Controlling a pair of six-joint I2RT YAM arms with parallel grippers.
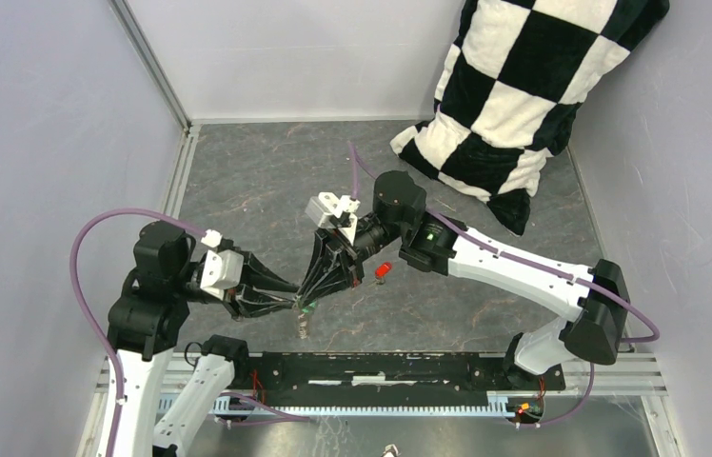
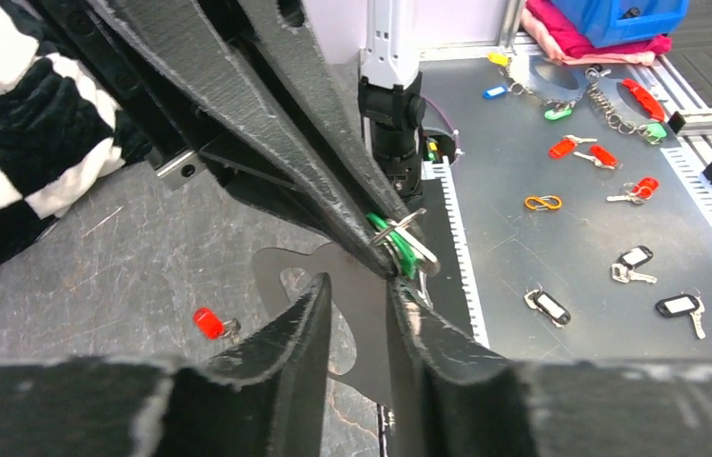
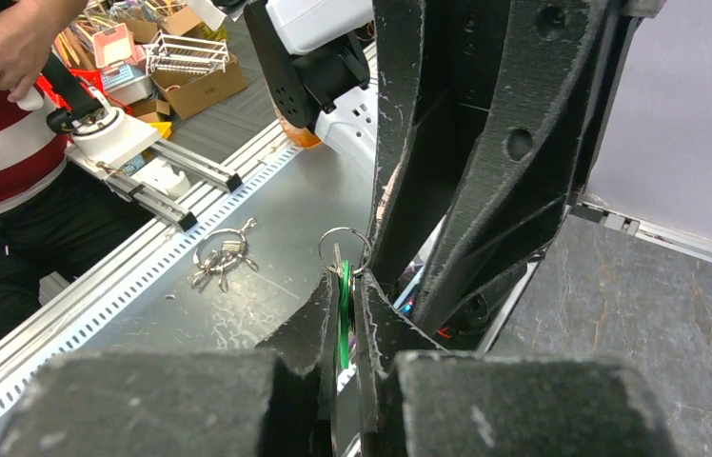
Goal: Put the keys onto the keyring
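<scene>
At the meeting point of the two grippers, a green tag (image 3: 344, 309) with a thin metal ring (image 3: 364, 249) is pinched between the fingertips of my right gripper. The left wrist view shows the same green tag (image 2: 405, 255) and bits of thin metal at those tips. My left gripper stands part open close by, a gap between its fingers and nothing visibly gripped. Behind that gap appears a flat grey metal piece (image 2: 281, 271) with cut-outs; what bears it is hidden. Something thin and metallic (image 1: 303, 327) dangles below the tips in the top view.
A red-tagged key (image 1: 382, 271) lies on the grey floor. Beyond the black rail are several tagged keys (image 2: 549, 307), an orange clip (image 2: 543, 203) and metal rings with keys (image 3: 224, 249). The checkered cushion (image 1: 514, 105) stands at the back right.
</scene>
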